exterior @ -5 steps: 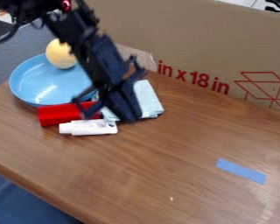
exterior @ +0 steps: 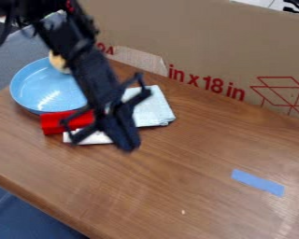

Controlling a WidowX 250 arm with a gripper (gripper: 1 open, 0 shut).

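Note:
My black gripper [exterior: 115, 126] is blurred, low over a group of things at the left of the wooden table. It covers part of a red object [exterior: 55, 122], a white tube [exterior: 81, 138] and a folded pale cloth [exterior: 157, 109]. I cannot see clearly what, if anything, is between its fingers. A blue plate [exterior: 35, 86] sits behind, with a yellow round object [exterior: 60, 60] on it, mostly hidden by the arm.
A cardboard box [exterior: 227, 56] stands along the back of the table. A strip of blue tape [exterior: 257, 183] lies at the right. The table's middle and right are otherwise clear; its edge is at the lower left.
The blue plate and tape have not moved.

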